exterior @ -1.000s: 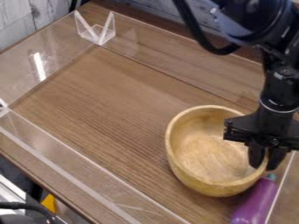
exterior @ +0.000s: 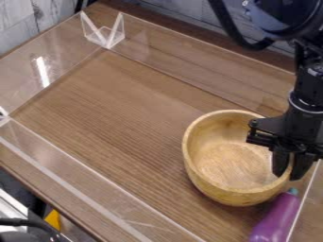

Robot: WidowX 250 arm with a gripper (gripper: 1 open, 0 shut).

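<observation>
A tan wooden bowl (exterior: 221, 163) sits on the right side of the wooden table. My black gripper (exterior: 285, 151) is over the bowl's right rim, its fingers pointing down; it is shut, apparently on that rim, though the fingertips are partly hidden. A purple object (exterior: 278, 217), perhaps an eggplant, lies at the bottom right, just in front of the bowl.
The left and middle of the wooden table (exterior: 108, 104) are clear. A clear wire-like or plastic holder (exterior: 104, 30) stands at the back left. The table's edges run along the back and lower left.
The gripper and bowl have barely moved; at most a very slight shift of the arm shows.
</observation>
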